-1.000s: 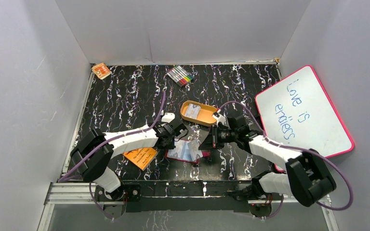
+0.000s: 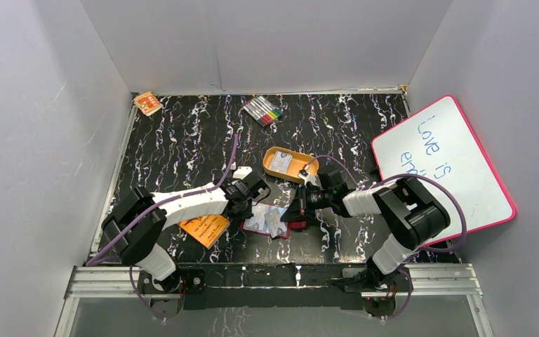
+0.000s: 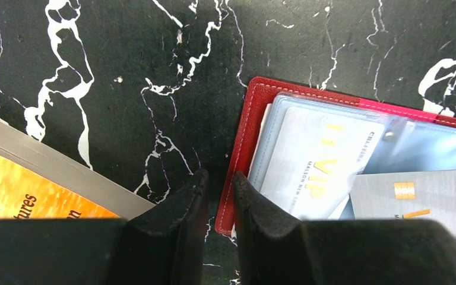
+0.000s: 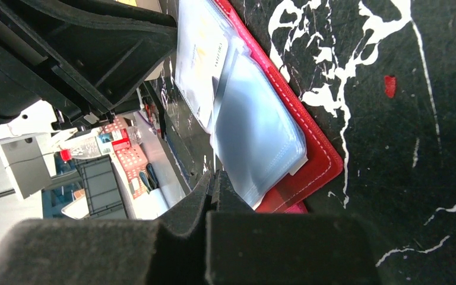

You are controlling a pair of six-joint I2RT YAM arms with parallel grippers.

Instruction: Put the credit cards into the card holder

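The red card holder (image 3: pixel 240 139) lies open on the table with blue clear sleeves. A VIP card (image 3: pixel 314 154) is in its left side, and a chip card (image 3: pixel 421 196) lies over the sleeves to the right. My left gripper is part open at the holder's left edge. My right gripper is shut over the holder, a thin white card edge at its tips; whether it grips it is unclear. An orange tray (image 2: pixel 298 170) behind holds another card (image 2: pixel 281 162).
An orange book (image 2: pixel 203 228) lies left of the holder. Markers (image 2: pixel 262 110) and an orange pack (image 2: pixel 148 103) are at the back. A whiteboard (image 2: pixel 441 168) stands on the right. The back right of the table is clear.
My right arm has moved leftward and lower over the holder with a card near its tips. My left arm has barely moved.
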